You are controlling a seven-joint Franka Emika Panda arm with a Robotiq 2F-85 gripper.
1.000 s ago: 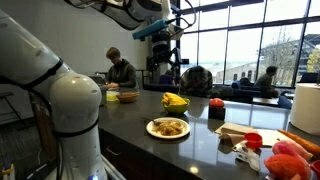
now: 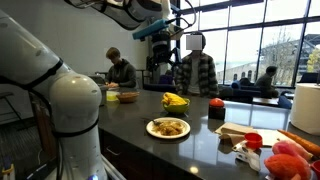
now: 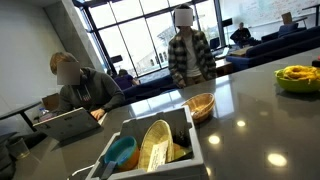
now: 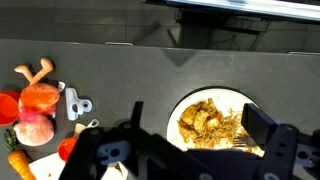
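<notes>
High over the dark table hangs my gripper (image 2: 164, 72), well above everything on it. In the wrist view the gripper is open, its two black fingers wide apart with nothing between them. Below it lies a white plate (image 4: 178, 107) bearing yellow-brown food (image 4: 204, 124) and what looks like a fork (image 4: 243, 143). The plate (image 2: 150, 131) also shows near the table's middle. Behind it stands a green bowl (image 2: 185, 109) with something yellow inside. Exterior view 2 does not show the gripper.
A pink plush toy (image 4: 37, 110), red cups (image 4: 8, 107) and a carrot (image 4: 20, 163) crowd one side. A grey bin (image 3: 193, 151) with bowls and a wicker basket (image 3: 201, 107) occupy another area. Bare tabletop (image 4: 110, 72) surrounds much of the plate.
A person in a checked shirt behind the table has risen from a bent posture to upright. The arm and the things on the table look unmoved.
</notes>
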